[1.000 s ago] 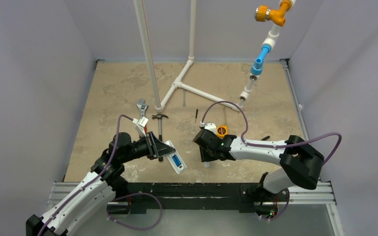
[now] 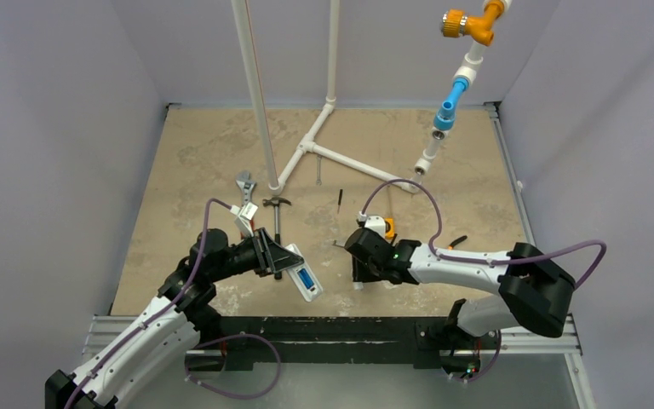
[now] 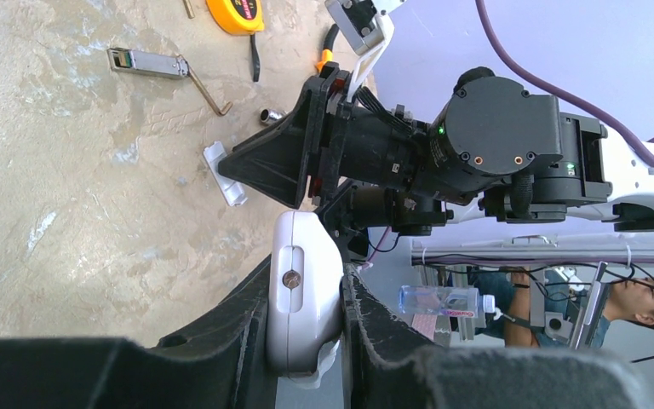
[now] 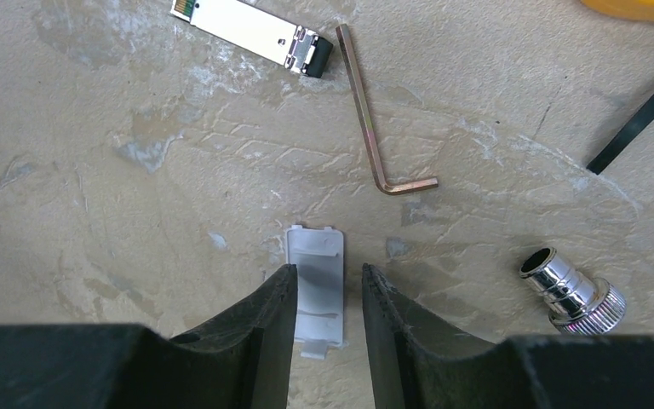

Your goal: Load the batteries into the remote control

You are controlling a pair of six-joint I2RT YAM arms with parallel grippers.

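The white remote (image 2: 312, 290) is in my left gripper, shut on one end of it. Its open compartment faces up in the top view, with blue battery-like shapes (image 2: 306, 278) inside. In the left wrist view it appears end-on, a small screw in its face. A light grey battery cover (image 4: 318, 294) lies on the table, separate from the remote. Over it hovers my right gripper, fingers apart, one on either side of the cover in its own view. Nothing is gripped there; the exact height above the table is hard to judge.
Beyond the cover lie a hex key (image 4: 366, 115), a metal module (image 4: 243, 34) and a metal connector (image 4: 575, 291). A tape measure (image 3: 235, 15) is farther off. A hammer (image 2: 278, 226) lies beside my left arm. The table left of the cover is otherwise bare.
My right arm has shifted slightly right and toward the table's front edge, exposing more of its fingers in the top view. The left arm and remote have stayed still.
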